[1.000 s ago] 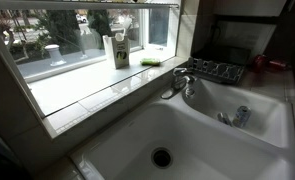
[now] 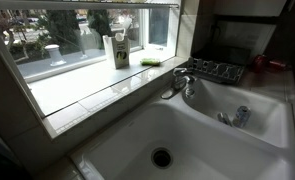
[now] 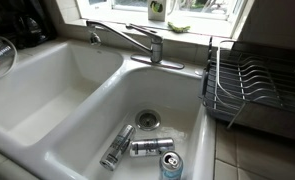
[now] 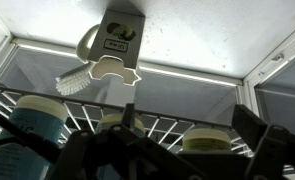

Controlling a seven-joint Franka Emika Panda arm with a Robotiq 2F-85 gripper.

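Note:
In the wrist view my gripper is open, its dark fingers spread wide along the lower part of the picture; no object shows held between them. Beyond lie a grey box-like item [image 4: 118, 38] and a pale brush-like piece [image 4: 75, 80]. A teal cylinder [image 4: 32, 125] and a greenish-topped item [image 4: 207, 138] are partly hidden by the gripper and dark bars. Three cans lie or stand in the right basin in exterior view 2: two silver ones [image 3: 118, 146] [image 3: 152, 147] and a blue-topped can [image 3: 171, 164]. Neither exterior view clearly shows my gripper.
The double sink [image 2: 127, 135] has a tall faucet [image 3: 152, 42] behind its divider. A dish rack [image 3: 257, 85] stands right of the basins. On the windowsill are a paper carton [image 2: 117, 50] and a green item [image 2: 150, 62]. The left basin is empty.

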